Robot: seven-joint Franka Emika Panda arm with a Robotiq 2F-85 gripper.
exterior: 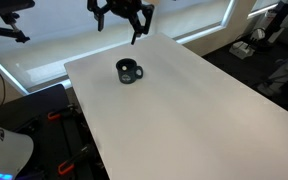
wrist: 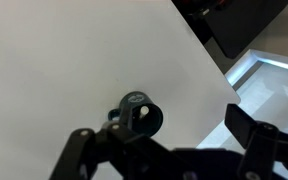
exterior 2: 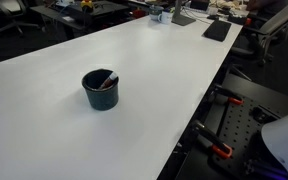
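A dark mug (exterior: pixel 129 71) stands upright on the white table, its handle to the right in exterior view 1. Exterior view 2 shows the same mug (exterior 2: pixel 101 91) with a small white and reddish-brown item (exterior 2: pixel 110 80) inside it. Above and slightly behind the mug, clear of it, hangs my gripper (exterior: pixel 118 34), open with its two fingers wide apart. From the wrist, the mug (wrist: pixel 137 106) appears below the fingers, nothing lying between the fingertips. Part of the mug's lower side is covered there by the gripper.
Most of the white table (exterior: pixel 194 115) is bare. Its near-left edge borders the dark robot base (exterior: pixel 44 130). Cups and other items (exterior 2: pixel 164 15) sit at the far end in exterior view 2.
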